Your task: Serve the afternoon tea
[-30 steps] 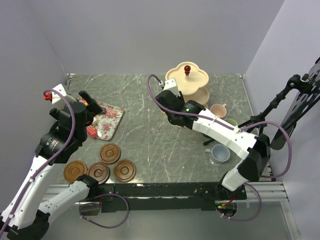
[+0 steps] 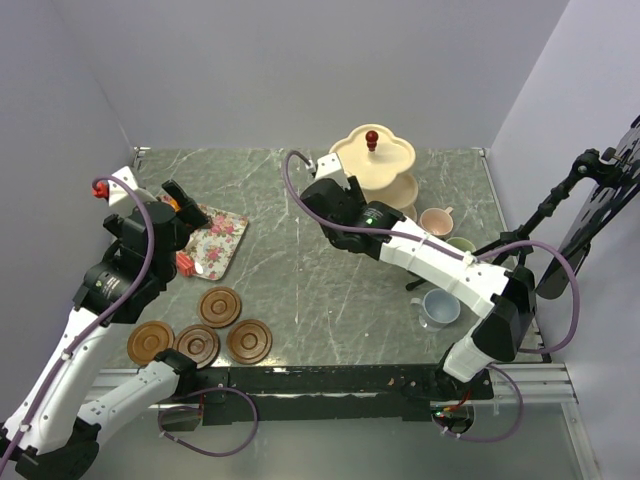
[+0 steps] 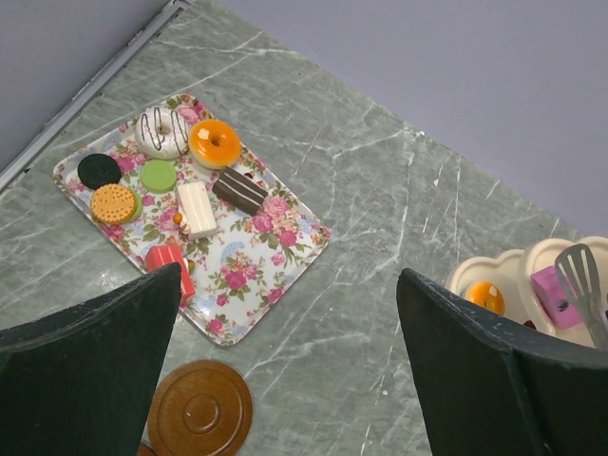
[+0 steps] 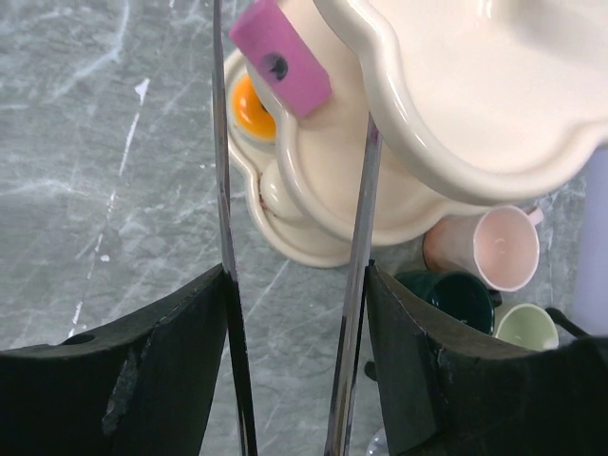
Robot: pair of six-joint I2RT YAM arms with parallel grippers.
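My right gripper reaches over the cream tiered stand point(image 2: 360, 150), holding metal tongs, their arms apart around a pink cake point(image 4: 294, 71) on the middle tier; contact is unclear. An orange-topped sweet point(image 4: 252, 109) lies on the lower tier. My left gripper is open and empty above the floral tray point(image 3: 249, 294), which holds donuts point(image 3: 214, 142), biscuits point(image 3: 114, 202), a white bar point(image 3: 196, 208), a chocolate bar point(image 3: 239, 190) and a red piece point(image 3: 166, 255).
Several wooden coasters point(image 2: 250, 341) lie at the front left. Cups point(image 2: 440, 306) stand right of the stand. A black jointed mount rises at the far right. The middle of the table is clear.
The right gripper has shifted slightly left and up from the stand's top tier in the top view. The left arm has moved very slightly.
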